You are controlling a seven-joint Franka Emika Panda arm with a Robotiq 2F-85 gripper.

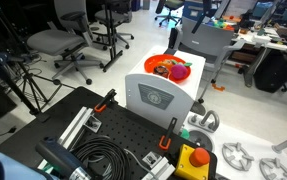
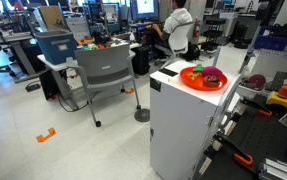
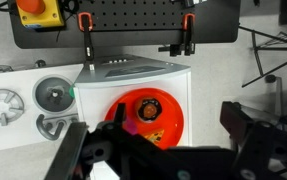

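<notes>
A red plate (image 3: 171, 108) lies on top of the white cabinet (image 1: 155, 92). On it are a round brown-and-orange item (image 3: 149, 109), an orange piece (image 3: 155, 137) and a pink-purple item (image 1: 180, 72). In exterior view 2 the plate (image 2: 189, 84) also carries something green at its back edge. My gripper hangs above the plate, its dark fingers spread wide. Nothing is held between them. The fingers partly cover the plate's lower part in the wrist view.
A yellow block with a red button (image 1: 194, 160) stands beside the black perforated board (image 1: 133, 135), where cables are coiled. A small sink (image 3: 53, 95) and stove burners (image 3: 3, 105) lie beside the cabinet. Chairs stand farther back.
</notes>
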